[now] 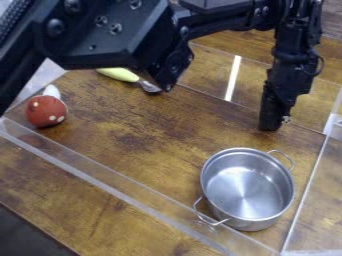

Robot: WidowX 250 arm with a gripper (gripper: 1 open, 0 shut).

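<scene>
My gripper point(271, 124) points straight down at the right rear of the wooden tabletop, low by the surface, shut with nothing visible between its fingers. A steel pot point(246, 184) with two wire handles stands in front of it, apart from it. A red spotted toy mushroom point(46, 110) lies at the far left. A metal spoon with a thick yellow handle lies at the back, partly under the dark arm.
Clear plastic walls edge the wooden work area point(134, 145) at the front, left and right. A white strip point(233, 80) lies at the back. The middle of the surface is clear.
</scene>
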